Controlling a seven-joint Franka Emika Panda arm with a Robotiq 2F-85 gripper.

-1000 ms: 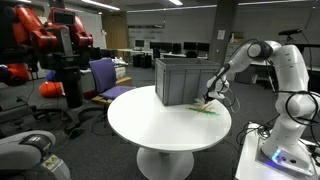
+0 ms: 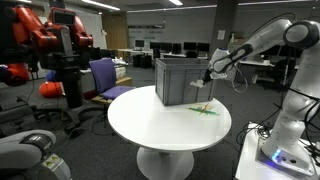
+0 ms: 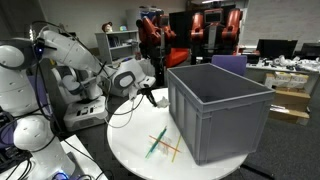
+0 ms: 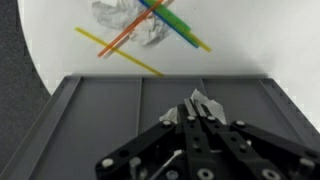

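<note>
My gripper (image 3: 160, 98) is raised above the table, close to the open grey bin (image 3: 218, 118). It is shut on a crumpled white paper (image 4: 209, 106), which sticks out past the dark fingers in the wrist view. That paper (image 3: 166, 103) also shows below the gripper in the second exterior view. More crumpled white paper (image 4: 150, 30) lies on the tabletop among thin coloured sticks. These include a yellow stick (image 4: 100, 43), an orange stick (image 4: 130, 28) and a green stick (image 4: 178, 22).
The round white table (image 2: 150, 125) has wide clear room on its near side. The bin's tall walls stand beside the gripper. A purple chair (image 2: 104, 76) and office desks are beyond the table.
My gripper has risen from low over the tabletop, and the arm is now higher beside the bin. White paper has come up with it.
</note>
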